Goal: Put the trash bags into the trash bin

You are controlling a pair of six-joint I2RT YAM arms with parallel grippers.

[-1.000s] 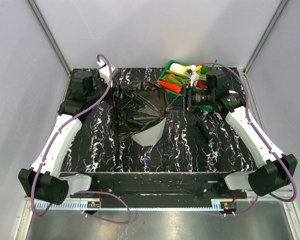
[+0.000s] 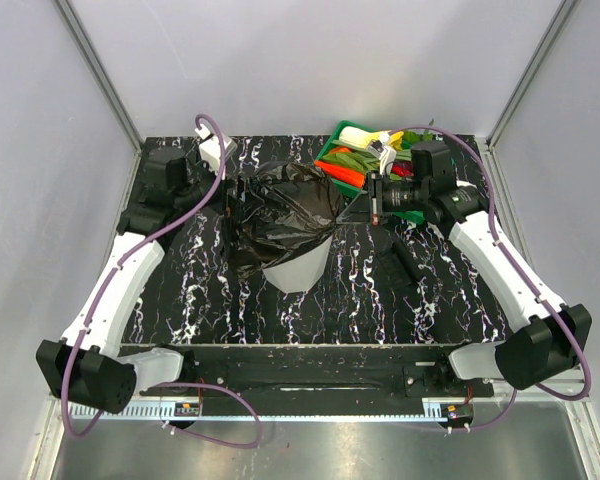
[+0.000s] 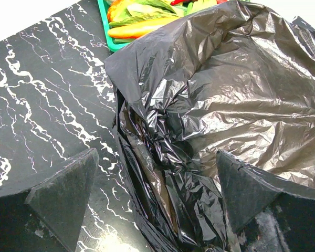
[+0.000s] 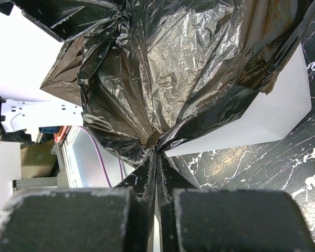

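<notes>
A black trash bag (image 2: 280, 215) is draped over the white trash bin (image 2: 302, 268) in the middle of the counter, hiding the bin's rim and mouth. My right gripper is shut on the bag's edge, pinching its film into a gathered point in the right wrist view. At the bag's left side is my left gripper. Its fingers stand wide apart in the left wrist view, with loose, creased bag (image 3: 173, 136) showing beyond and between them. Whether either left finger touches the film I cannot tell.
A green basket of vegetables (image 2: 342, 127) stands behind and to the right of the bin, close to the right arm. Some dark object (image 2: 405, 262) lies on the marbled counter (image 2: 365, 310) to the right. In front of the bin the counter is clear.
</notes>
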